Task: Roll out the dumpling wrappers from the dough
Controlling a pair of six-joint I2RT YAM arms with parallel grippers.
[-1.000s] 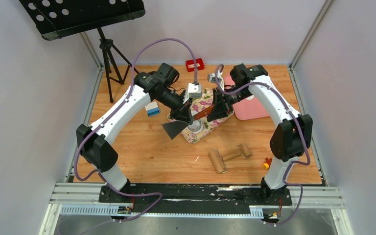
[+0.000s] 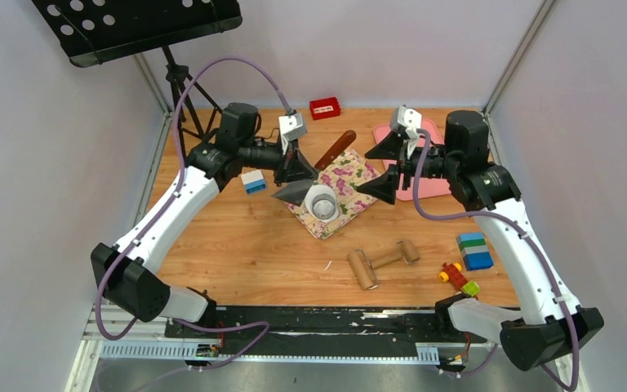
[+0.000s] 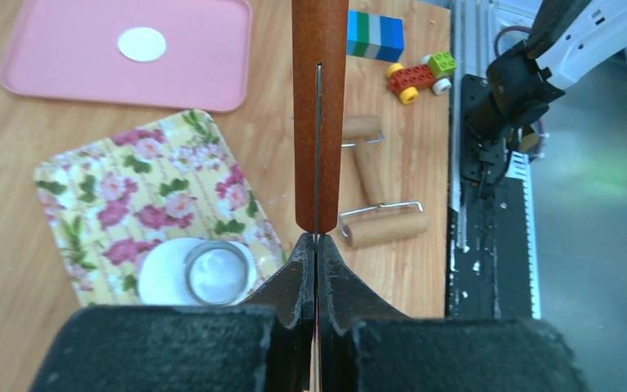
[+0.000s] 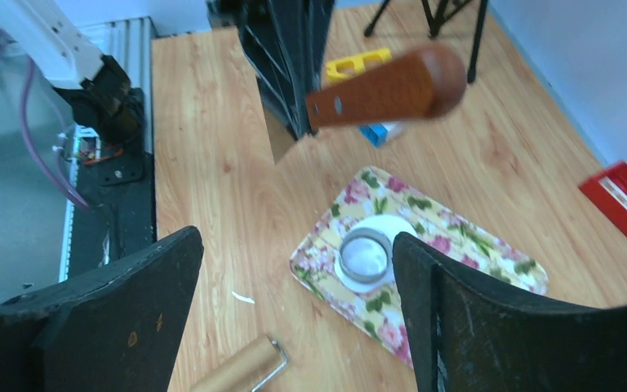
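Observation:
My left gripper is shut on a spatula. Its brown wooden handle [image 3: 318, 131] points away from the fingertips, and its triangular grey blade [image 2: 294, 192] shows below the gripper in the top view. Across from it, my right gripper is open, fingers apart with nothing between them. On the floral board [image 3: 98, 208] lies flat white dough [image 3: 157, 273] with a round ring or cup [image 3: 218, 273] on it. A white disc [image 3: 141, 44] rests on the pink tray [image 3: 65, 61]. The roller [image 2: 365, 269] lies nearer the front.
Toy blocks [image 2: 475, 251] and a toy car [image 2: 459, 280] sit at the right. Another block [image 2: 254, 180] is left of the board, and a red box [image 2: 324, 108] stands at the back. A small white scrap [image 2: 327, 265] lies on otherwise clear front-left table.
My right gripper was around the spatula's handle; it has come off and moved back right, its fingers spread. My left gripper has moved left and back, carrying the spatula.

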